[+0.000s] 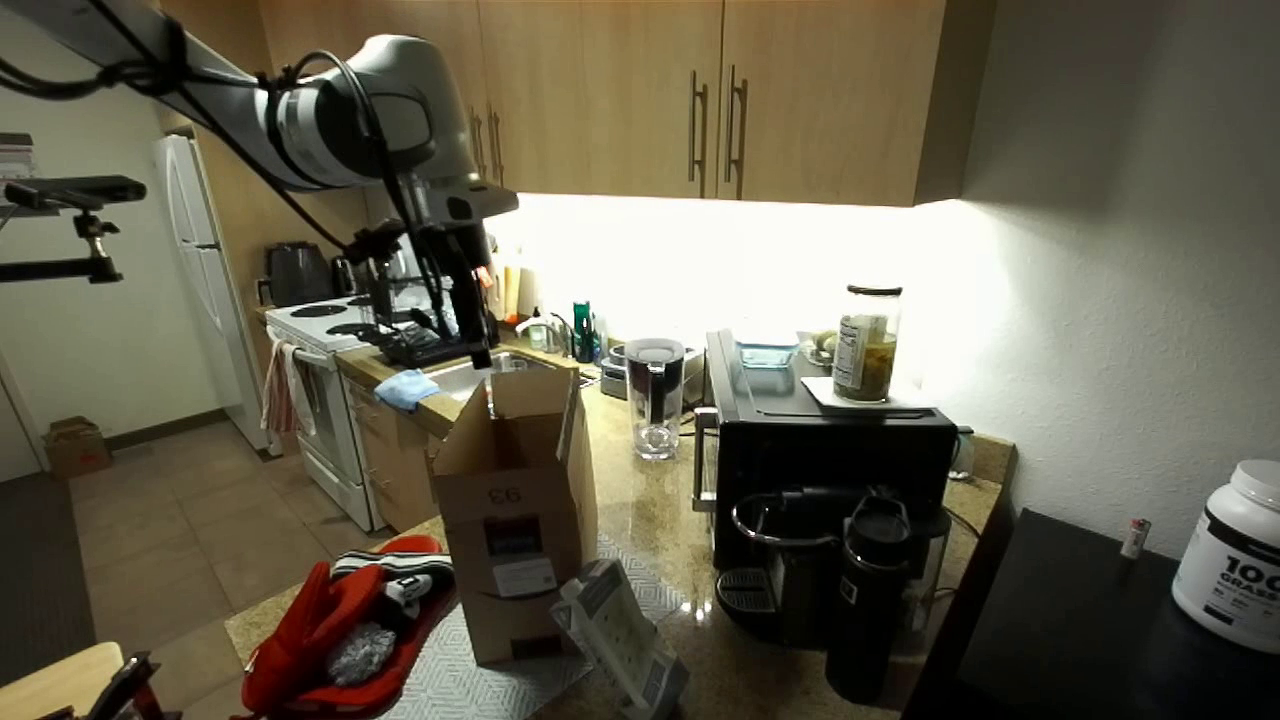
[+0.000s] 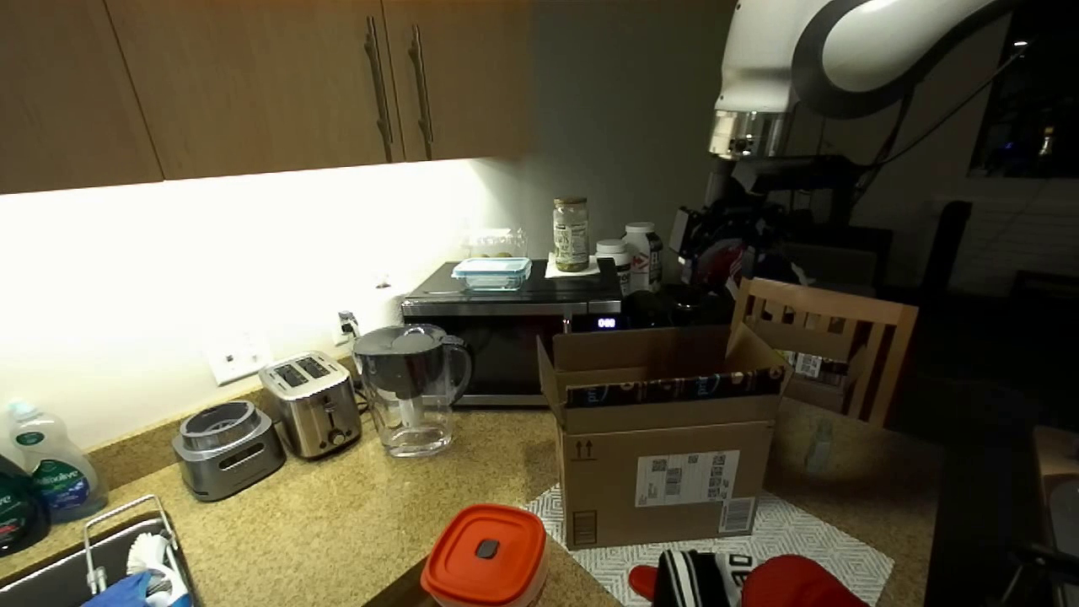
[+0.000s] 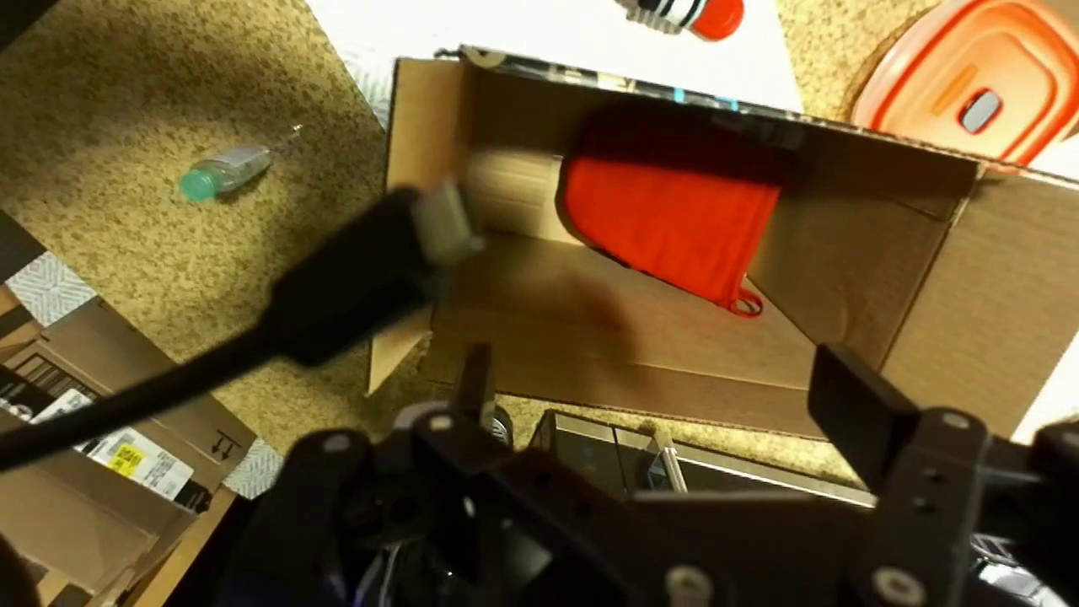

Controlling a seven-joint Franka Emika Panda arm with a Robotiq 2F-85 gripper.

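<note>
My gripper is open, its fingers spread wide with nothing held between them in the wrist view. Below it stands an open cardboard box, flaps up, and inside lies a red cloth pad with a hanging loop. From exterior view 1, the gripper hangs over the far side of the box. Another angle, exterior view 2, has the box upright on a patterned white mat; its inside is hidden there.
A black cable plug dangles close to the wrist camera. A grey-white package leans near the box, across it from some red mitts. Behind stand a microwave and a water pitcher. An orange-lidded container sits in front; counter between is clear.
</note>
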